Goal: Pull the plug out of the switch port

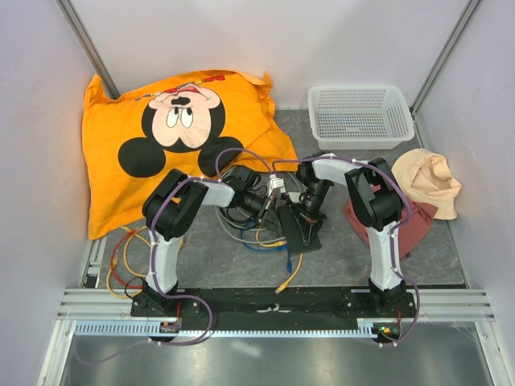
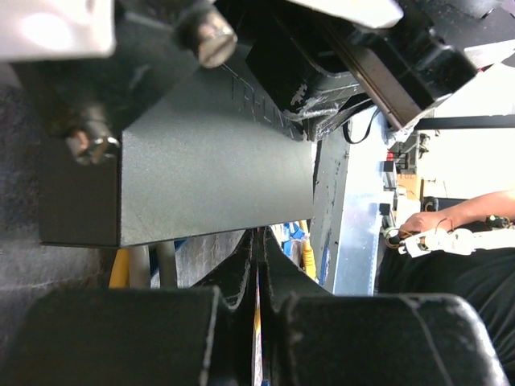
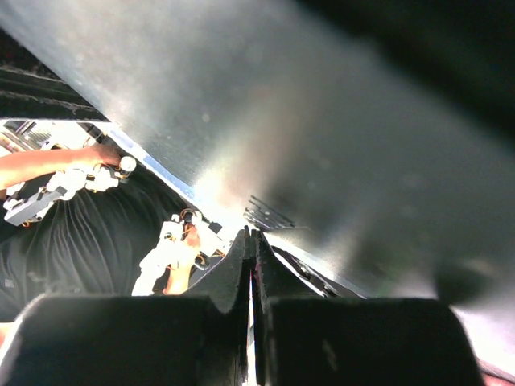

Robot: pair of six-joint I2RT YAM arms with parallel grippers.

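Observation:
The switch is a dark flat box (image 1: 299, 239) between the two arms in the top view, and its grey face (image 2: 217, 181) fills much of the left wrist view. Just under its lower edge my left gripper is shut, nothing between its fingertips. A yellow plugged cable (image 2: 308, 259) shows behind and to the right of them; the view of the port behind the fingers is blocked. My right gripper is shut too, its tips together against or just over a dark surface, and I see nothing held there.
Yellow and grey cables (image 2: 119, 269) run below the switch on the left. Coiled cables (image 1: 235, 215) lie around the left gripper, and a loose yellow cable end (image 1: 282, 287) lies near the front edge. A white basket (image 1: 360, 147) stands at the back right.

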